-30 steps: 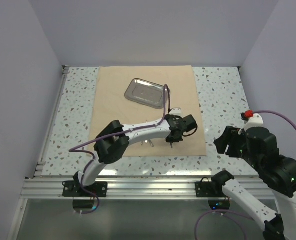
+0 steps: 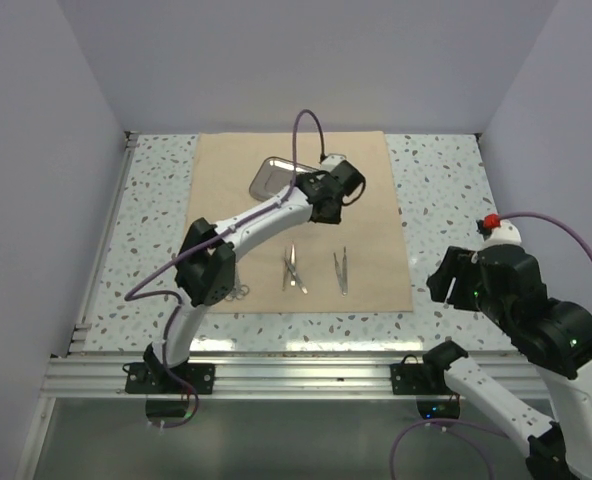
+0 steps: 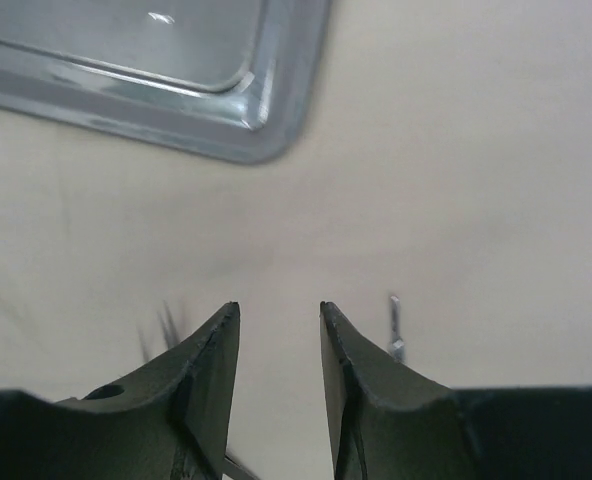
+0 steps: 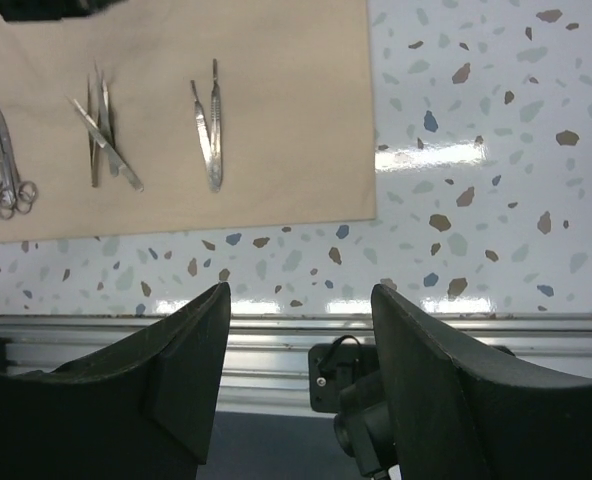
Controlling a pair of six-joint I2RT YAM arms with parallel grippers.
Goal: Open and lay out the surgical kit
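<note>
A beige cloth [image 2: 226, 180] lies spread with a metal tray [image 2: 271, 175] at its back. In front lie scissors-like instruments [image 4: 6, 165], a crossed group of slim instruments [image 4: 126, 165] and a pair of scalpel handles or tweezers [image 4: 215, 140]. My left gripper hangs over the cloth near the tray's front edge, fingers parted with nothing visible between them. My right gripper is high at the right, off the cloth, fingers apart and empty.
The speckled table [image 2: 441, 180] is bare on both sides of the cloth. A metal rail [image 2: 276, 370] runs along its front, and walls stand behind and at both sides.
My left gripper has moved back from the front-right instruments toward the tray, uncovering them. The right arm has shifted slightly back and left.
</note>
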